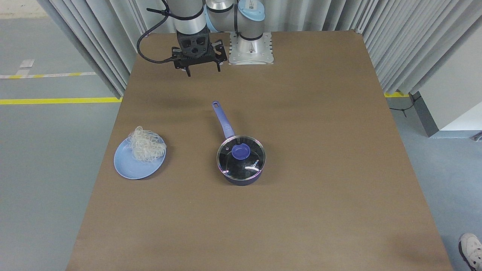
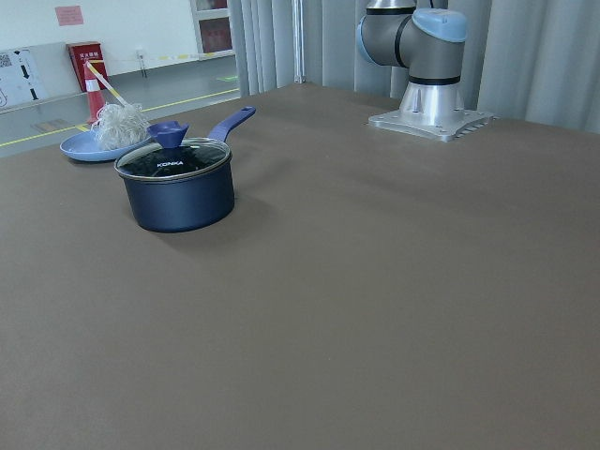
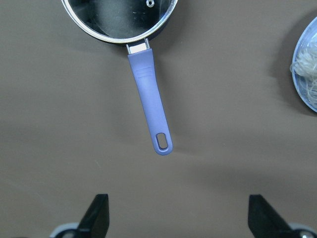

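A dark blue saucepan (image 2: 178, 202) stands mid-table with a glass lid (image 1: 240, 166) and purple knob (image 1: 240, 151) on it. Its blue handle (image 3: 148, 94) points toward the arm. A light blue plate (image 1: 128, 165) holding a tangle of pale noodle-like strands (image 1: 147, 145) lies apart from it, at the left in the front view and at the right edge of the wrist view. My gripper (image 1: 203, 69) hangs at the far end of the table, beyond the handle's end, open with nothing between its fingers.
The brown table (image 1: 316, 189) is clear to the right of the pan and in the near part. The arm's base plate (image 1: 250, 58) sits at the far edge, with curtains behind it.
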